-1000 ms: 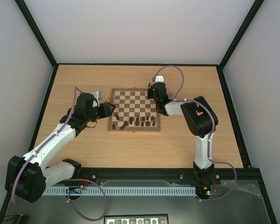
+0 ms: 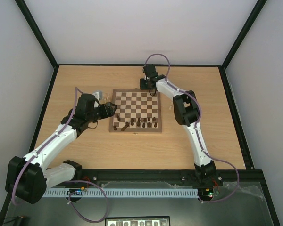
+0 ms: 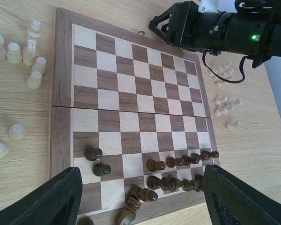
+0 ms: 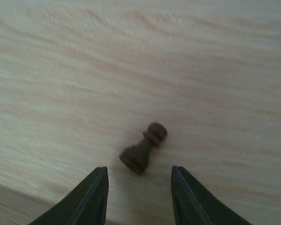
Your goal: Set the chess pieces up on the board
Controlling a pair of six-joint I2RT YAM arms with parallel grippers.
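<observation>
In the right wrist view a dark pawn [image 4: 143, 149] rests on bare wood past the board's far edge, tilted in that picture. My right gripper is open above it, with the pawn just ahead of the fingertips and nothing held. From the left wrist view, the right gripper hides that pawn. The chess board [image 3: 63, 51] has its far half empty. Dark pieces, such as a pawn [image 3: 155, 165] and a taller piece [image 3: 143, 193], stand in its near half. Over the board's left side my left gripper is open and empty.
Light pieces [image 3: 33, 28] stand left of the board, and more light pieces [image 3: 230, 104] are on its right, some lying down. A dark piece [image 3: 126, 215] lies on its side by the near edge. The front of the table [image 2: 132, 153] is clear.
My right gripper has moved left and away past the board's far edge, opening wider and lowering over the pawn.
</observation>
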